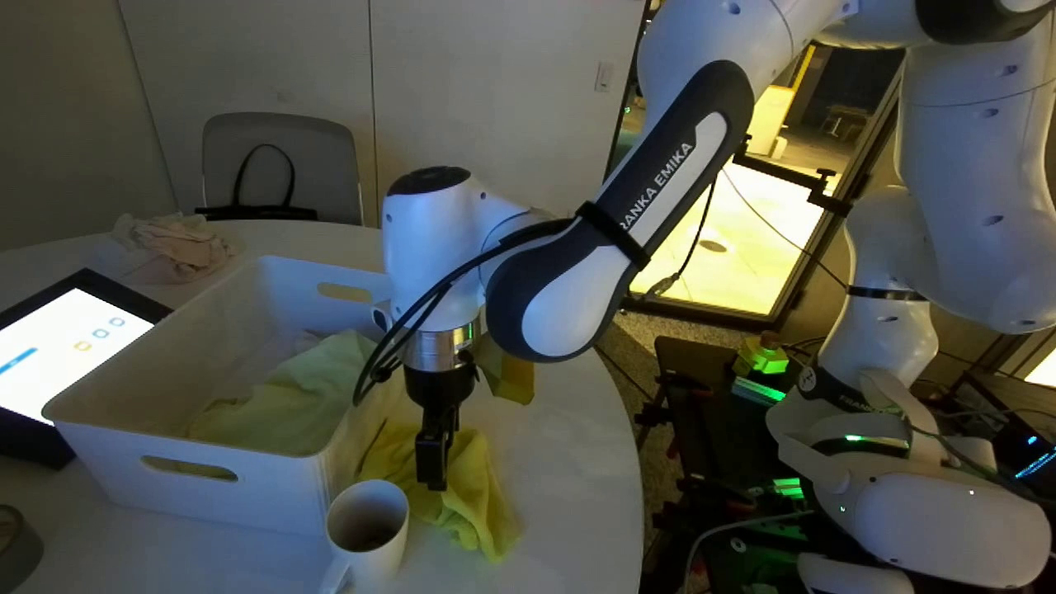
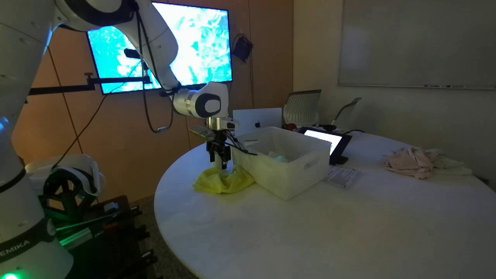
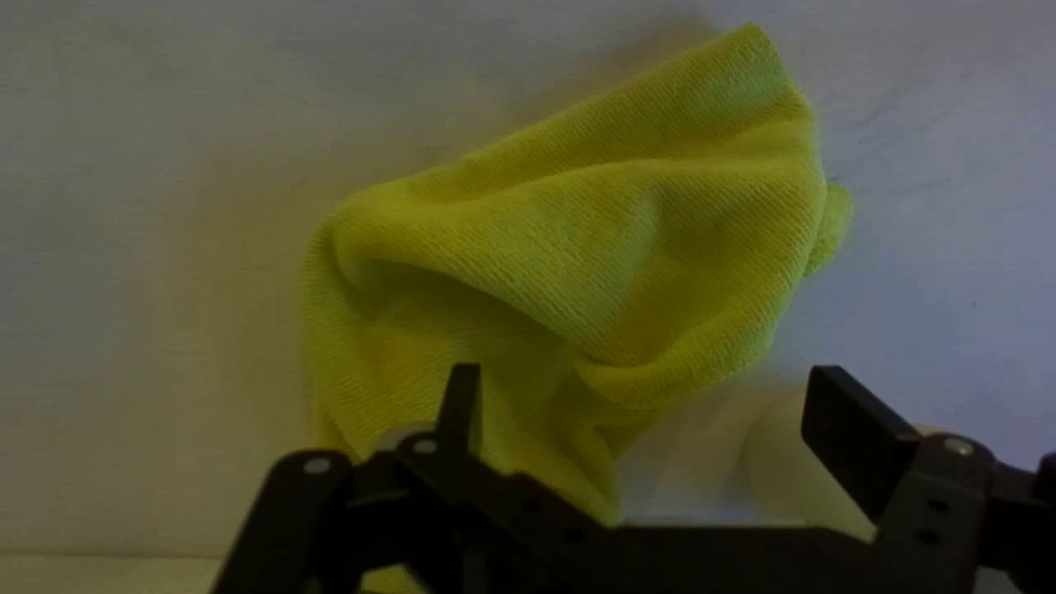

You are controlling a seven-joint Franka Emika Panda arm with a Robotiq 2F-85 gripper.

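Observation:
A crumpled yellow cloth (image 3: 594,257) lies on the white table beside the white bin (image 1: 218,495). Above the cloth hangs my gripper (image 2: 219,162), pointing down. In the wrist view its two black fingers (image 3: 859,436) stand wide apart, and nothing is held between them. In exterior view 1 the gripper overlaps the middle of the cloth (image 1: 475,495); a small gap to the cloth shows in exterior view 2. Inside the bin lies more pale yellow-green cloth (image 1: 287,396).
A white mug (image 1: 368,530) stands close to the yellow cloth and the bin's corner. A lit tablet (image 1: 69,346) is beyond the bin, and a pinkish cloth (image 2: 409,162) lies farther along the table. Bare tabletop (image 2: 325,232) stretches away from the bin.

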